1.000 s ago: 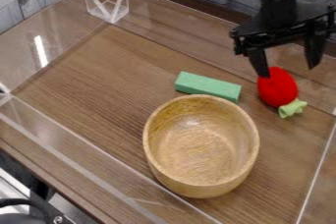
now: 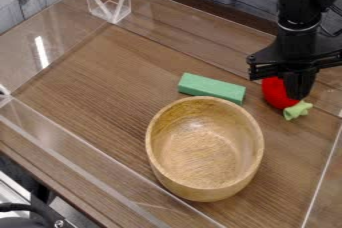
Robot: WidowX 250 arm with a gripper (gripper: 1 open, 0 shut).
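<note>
The black gripper point(image 2: 290, 63) is at the upper right, low over a red object point(image 2: 279, 91) with a small light green part point(image 2: 297, 110) at its lower end. Its fingertips hide part of the red object; whether they touch it is unclear. A green block point(image 2: 213, 88) lies to the left, and a large tan bowl point(image 2: 203, 177) stands in the lower middle.
A clear plastic V-shaped piece point(image 2: 110, 6) sits at the upper left. The wooden table point(image 2: 80, 92) is otherwise clear on the left. Its edge runs along the lower left side.
The gripper has moved lower and slightly right, toward the red object. The objects on the table have not visibly moved.
</note>
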